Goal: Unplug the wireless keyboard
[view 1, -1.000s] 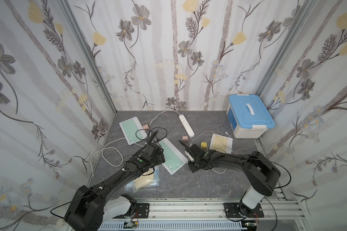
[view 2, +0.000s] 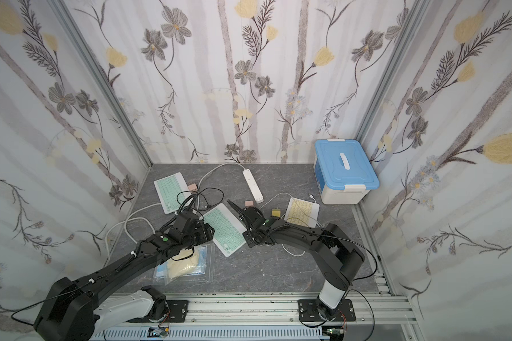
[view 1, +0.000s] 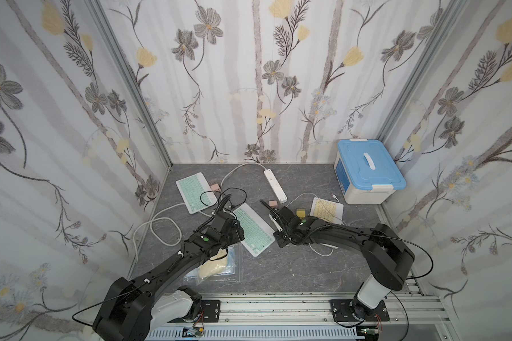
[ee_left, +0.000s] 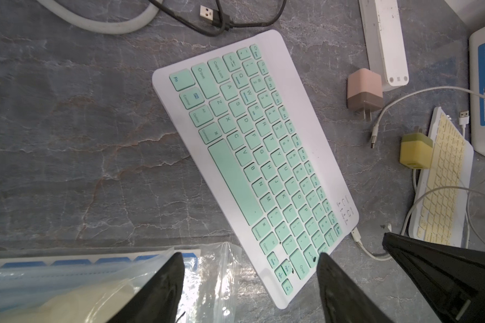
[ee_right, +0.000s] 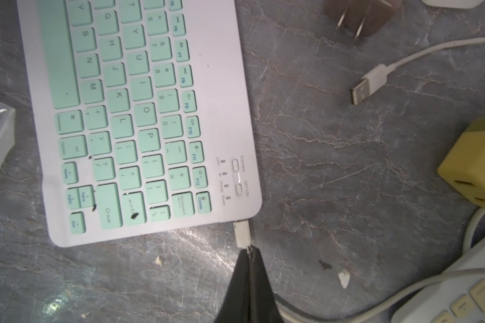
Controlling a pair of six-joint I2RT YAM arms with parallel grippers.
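Note:
A white keyboard with mint keys point(view 1: 255, 233) lies at the middle of the table, angled diagonally. The white cable plug point(ee_right: 242, 232) is at its end, seated or touching at the port. My right gripper is shut at that plug, its fingertips just beside the plug's outer end, with nothing visible between them. My left gripper is part open over the keyboard and a plastic bag point(ee_left: 226, 285), its fingers at either side in the left wrist view, holding nothing.
Around lie a second mint keyboard point(view 1: 192, 187), a yellow keyboard point(view 1: 326, 209), a yellow charger point(ee_left: 415, 151), a pink charger point(ee_left: 364, 88), a power strip point(view 1: 275, 184), loose cables and a lidded box point(view 1: 369, 170). Bare table shows at the front middle.
The right arm has shifted slightly over the last second near the keyboard's end. The left gripper has moved very little. The keyboard looks nearly in the same place.

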